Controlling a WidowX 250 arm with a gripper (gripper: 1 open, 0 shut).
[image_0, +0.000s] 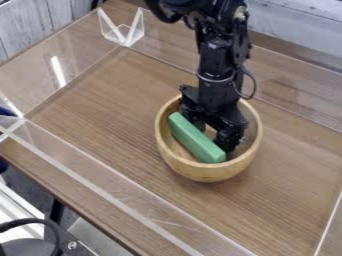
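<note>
A wooden bowl (201, 170) sits near the middle of the table, with a green elongated block (195, 137) lying tilted inside it. My black gripper (221, 125) reaches down from above into the right and back part of the bowl, beside the block. Its fingers are dark and partly hidden in the bowl; I see nothing clearly held between them.
Bare wooden table (94, 130) surrounds the bowl, with free room left and right. A clear angular plastic piece (123, 30) is at the back left. A black cable lies at the lower left edge.
</note>
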